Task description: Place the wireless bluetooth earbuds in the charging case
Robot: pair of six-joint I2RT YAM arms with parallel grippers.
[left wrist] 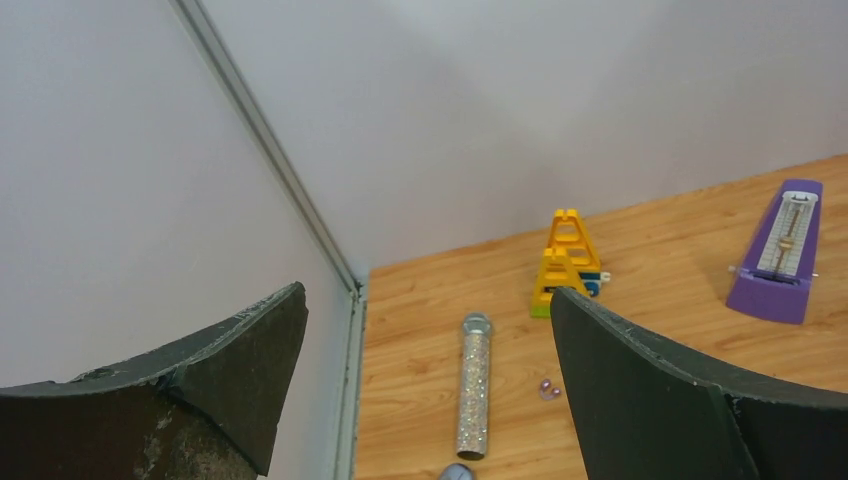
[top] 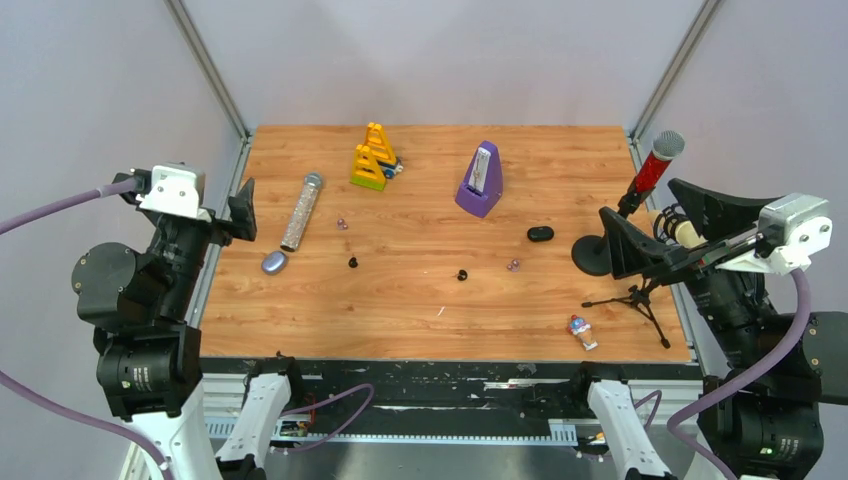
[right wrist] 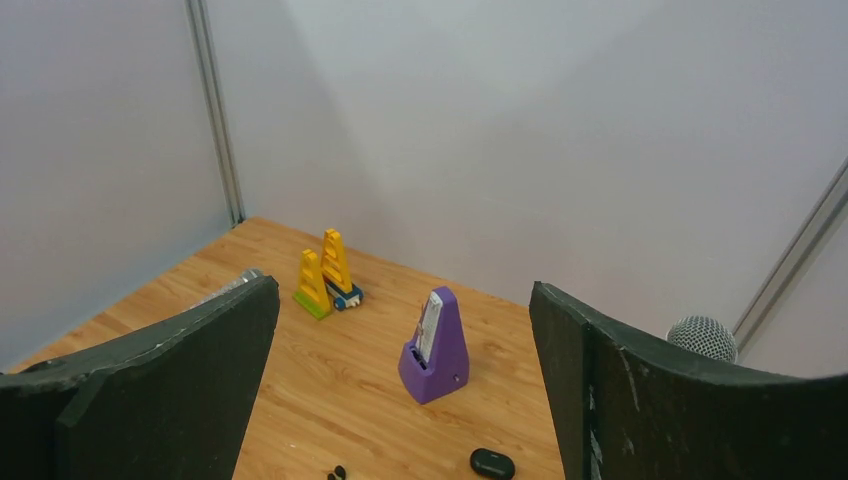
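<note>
Two small black earbuds (top: 352,262) lie apart on the middle of the wooden table. A black oval case (top: 540,233), seemingly closed, rests to their right; the right wrist view also has this black case (right wrist: 492,463). At the left lies a silvery-blue rounded case (top: 274,262). Small pinkish-purple pieces, perhaps earbuds, sit at two spots (top: 342,224). My left gripper (top: 243,208) is raised at the table's left edge, open and empty. Over the right side my right gripper (top: 638,197) is held up, also open with nothing between its fingers.
Yellow-green toy frames (top: 372,160) and a purple metronome (top: 481,180) stand at the back. A glittery microphone (top: 303,212) lies left. On the right are a red microphone on a stand (top: 655,165), a small tripod (top: 640,302) and an ice-cream figure (top: 582,331). The front middle is mostly clear.
</note>
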